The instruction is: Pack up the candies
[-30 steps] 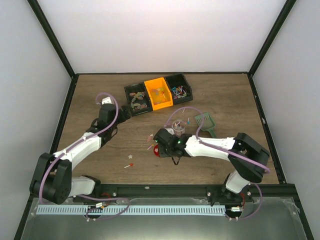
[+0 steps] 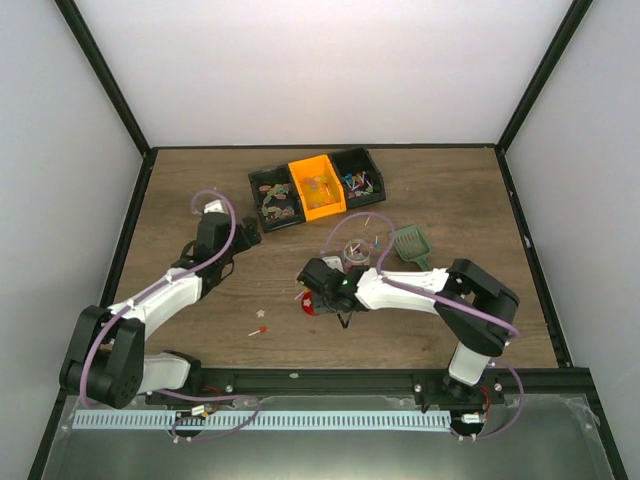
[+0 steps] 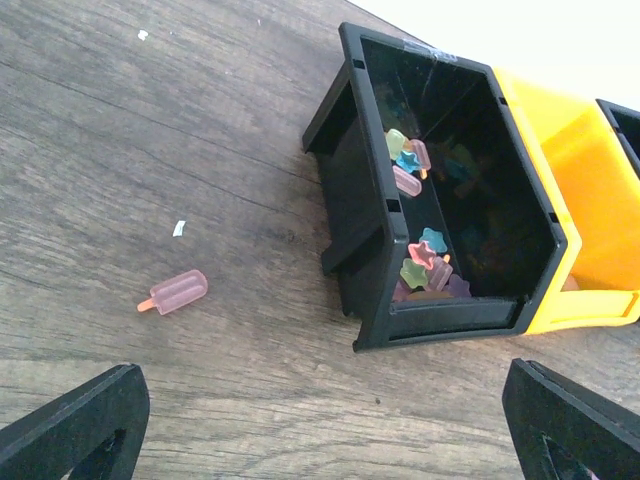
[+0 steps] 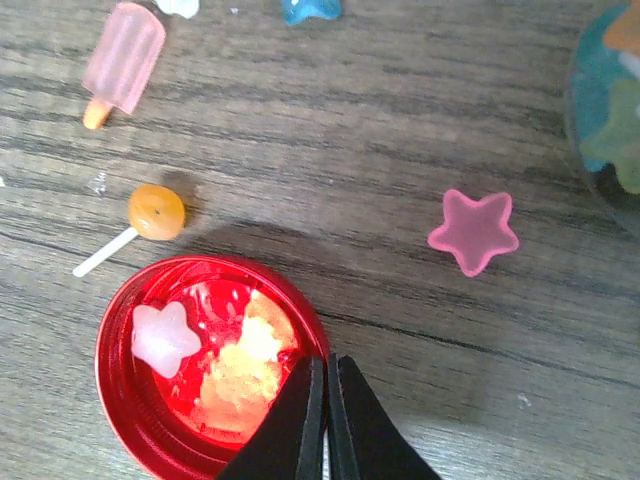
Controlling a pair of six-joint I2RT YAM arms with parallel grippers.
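The round red lid, with a pale star candy in it, is at my right gripper. That gripper is shut with the lid's thin right rim at its fingertips; a dark shadow lies along the lid's far side. Around it lie a yellow-orange lollipop, a pink popsicle candy and a pink star. My left gripper stands open and empty beside the black bin, where stars and popsicles lie. A pink popsicle rests on the table left of that bin.
A yellow bin and another black bin adjoin at the back. A clear jar with candies stands behind the right gripper, near a green scoop. A red lollipop lies at front left. The right side is clear.
Over the last second the right arm has shifted; its gripper has moved left, with the red lid now slightly further left. The left arm looks still.
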